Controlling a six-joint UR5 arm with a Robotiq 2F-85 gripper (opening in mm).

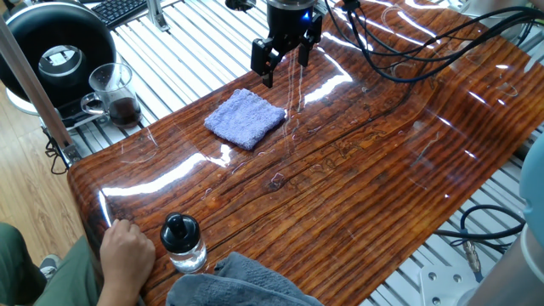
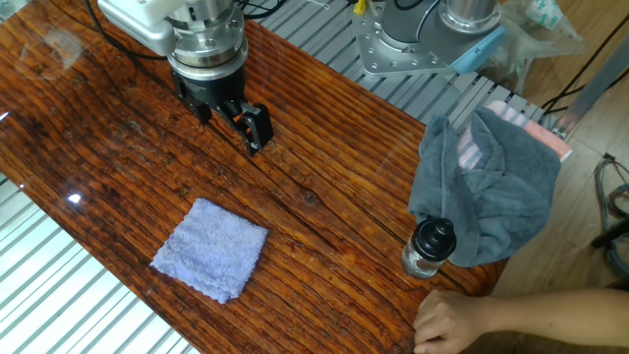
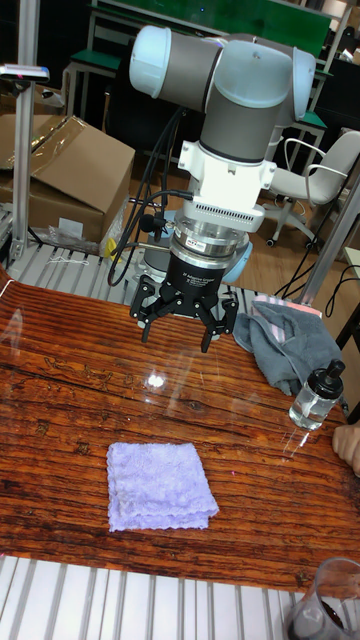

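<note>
A folded lavender cloth [image 1: 245, 119] lies flat on the glossy brown wooden table [image 2: 324, 256]. My gripper [image 3: 176, 333] hangs above the table, apart from the cloth, its fingers spread open and pointing down with nothing between them. In the second exterior view the gripper [image 2: 228, 130] is above and behind the cloth [image 2: 211, 249]. A clear bottle with a black cap [image 1: 184, 244] stands upright near a table corner, close to a grey towel [image 2: 491, 187].
A person's hand [image 1: 127, 259] rests at the table edge beside the bottle. A glass mug [image 1: 115, 95] with dark liquid stands off the table's corner. Black cables [image 1: 408, 72] hang beside the arm. The middle of the table is clear, with shiny marks on its surface.
</note>
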